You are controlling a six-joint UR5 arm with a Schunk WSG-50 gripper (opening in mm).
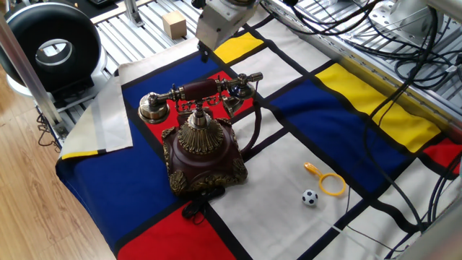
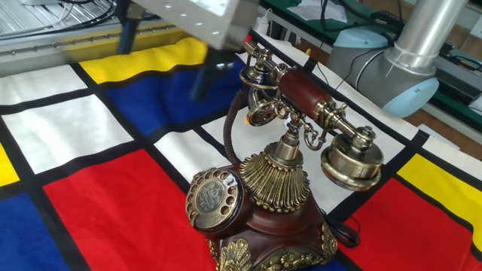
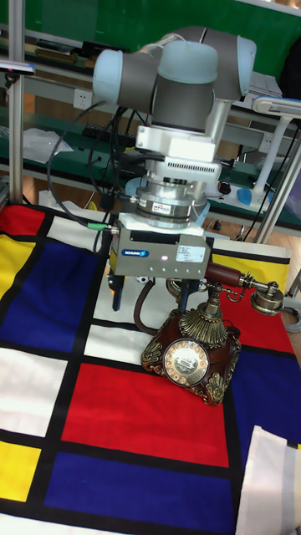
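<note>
An antique-style telephone [image 1: 202, 148] in dark red and bronze stands upright on the patterned cloth. Its handset [image 2: 307, 92] lies across the cradle, and the rotary dial [image 3: 186, 361] shows in exterior views 2 and 3. My gripper [image 3: 150, 302] hangs beside the phone, above the cloth, its two dark fingers [image 3: 117, 292] wide apart with nothing seen between them. In exterior view 2 the gripper [image 2: 163, 74] is at the upper left, slightly blurred, near the handset's mouthpiece end. Only part of it enters the top of exterior view 1.
On a white patch lie a small football [image 1: 310, 198] and a yellow ring-shaped toy [image 1: 332, 184] with a handle. A wooden block [image 1: 174, 24] sits at the back. Black cables [image 1: 404, 87] hang over the right side. The cloth [image 3: 134, 415] in front of the phone is clear.
</note>
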